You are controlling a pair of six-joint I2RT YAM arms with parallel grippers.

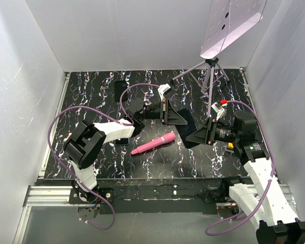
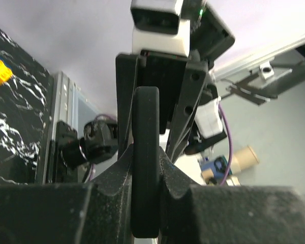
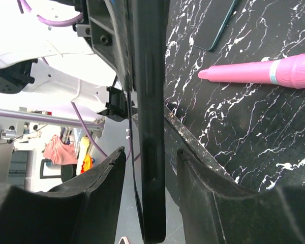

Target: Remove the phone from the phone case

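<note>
A dark phone in its case (image 1: pixel 188 127) is held up between my two grippers above the table. My left gripper (image 1: pixel 173 114) is at its upper left end, my right gripper (image 1: pixel 197 134) at its lower right end. The left wrist view shows the case's narrow edge (image 2: pixel 146 162) upright between the left fingers. In the right wrist view the edge (image 3: pixel 151 122) runs between my right gripper's fingertips, with a thin gap along one side. Whether either gripper is clamped on it is unclear.
A pink cylindrical object (image 1: pixel 152 143) lies on the marble table (image 1: pixel 81 157). Dark phone-like objects (image 1: pixel 121 90) lie at left. A tripod stand (image 1: pixel 211 76) stands at back right, close behind the grippers.
</note>
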